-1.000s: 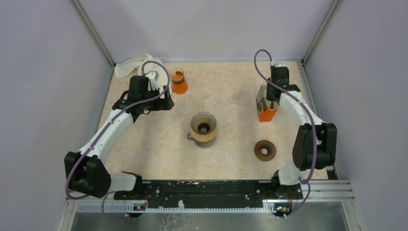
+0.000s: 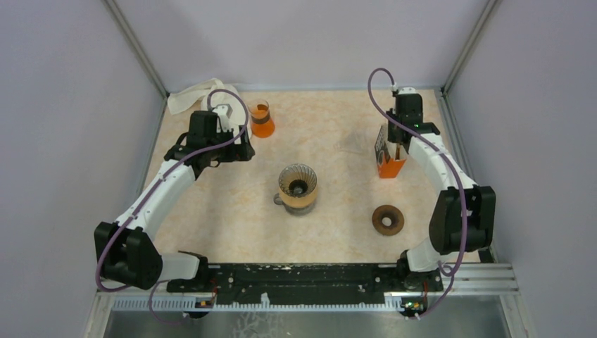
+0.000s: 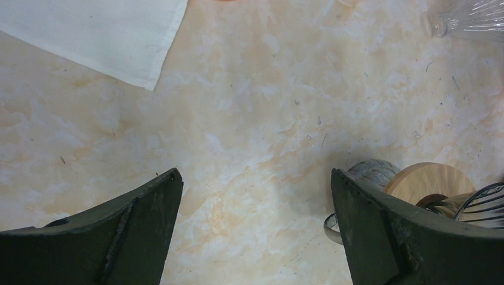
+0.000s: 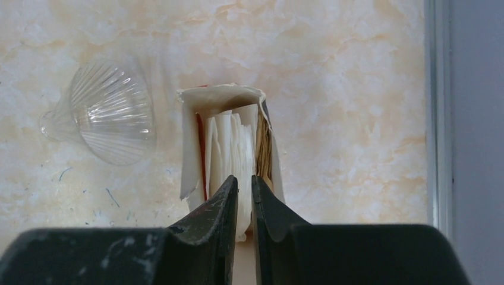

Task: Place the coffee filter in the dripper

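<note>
An orange box [image 2: 389,167] of coffee filters [image 4: 223,148] stands upright at the right. My right gripper is over its top, fingertips close together at the near part of the white filters; whether paper is between them I cannot tell. A wire dripper [image 2: 297,176] on a wooden ring stands over a pot near the middle, also in the left wrist view's lower right. My left gripper hangs open at the left, nothing between its fingers.
A clear plastic cone [image 4: 110,113] lies left of the box. An orange beaker [image 2: 262,125] and white cloth [image 3: 95,35] are at the back left. A brown ring [image 2: 387,229] lies front right. The middle front is clear.
My right arm and gripper have shifted very slightly at the box. The left arm has not moved.
</note>
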